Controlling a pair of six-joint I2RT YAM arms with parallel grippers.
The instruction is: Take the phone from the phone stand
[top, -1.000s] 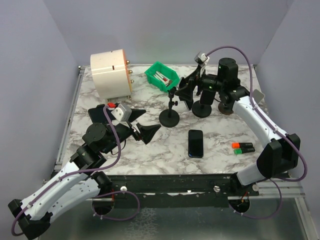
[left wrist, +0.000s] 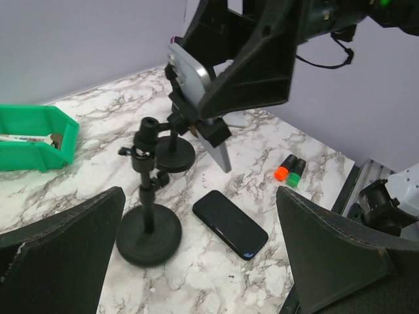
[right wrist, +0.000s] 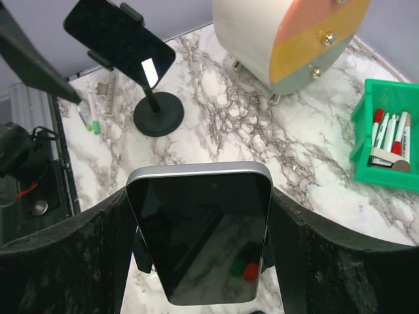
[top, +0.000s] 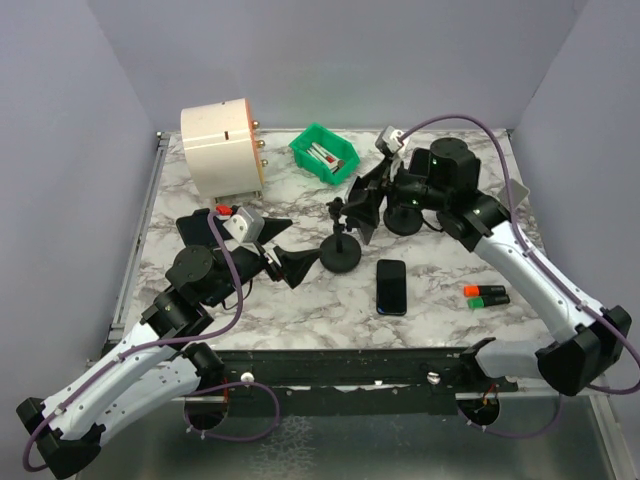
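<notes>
My right gripper is shut on the side edges of a dark-screened phone (right wrist: 200, 242) with a silver rim. In the left wrist view that phone (left wrist: 190, 77) is tilted, and the clamp of the black stand (left wrist: 145, 154) is still around it. The stand's round base (top: 341, 255) appears in the middle of the top view; whether it rests on the table or hangs slightly above it, I cannot tell. To its left, my left gripper (top: 306, 238) is open with nothing between its fingers.
Another phone (top: 391, 287) lies flat in front. A second stand (top: 403, 220) is close behind the right gripper; a third, holding a phone (right wrist: 120, 42), is at left. A green bin (top: 324, 153), a cream drum (top: 221, 148) and orange and green capped items (top: 486, 291) surround the area.
The right gripper has moved forward and left, bringing phone and stand together; the base has shifted toward the front. The left arm is still.
</notes>
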